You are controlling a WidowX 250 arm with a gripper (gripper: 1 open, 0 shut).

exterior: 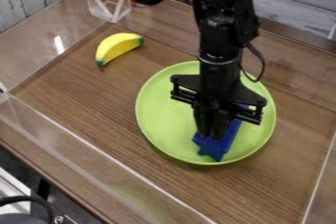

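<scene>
A light green plate (167,120) rests on the wooden table. On it lies a blue object (214,144), partly hidden under the black gripper (207,128), whose fingers reach down over it at the plate's right half. The fingers look close together; whether anything is between them is hard to see.
A toy banana (118,48) lies at the upper left. The wooden table (92,105) is clear left of and in front of the plate. Clear walls edge the left side, and a pale wall stands at the back.
</scene>
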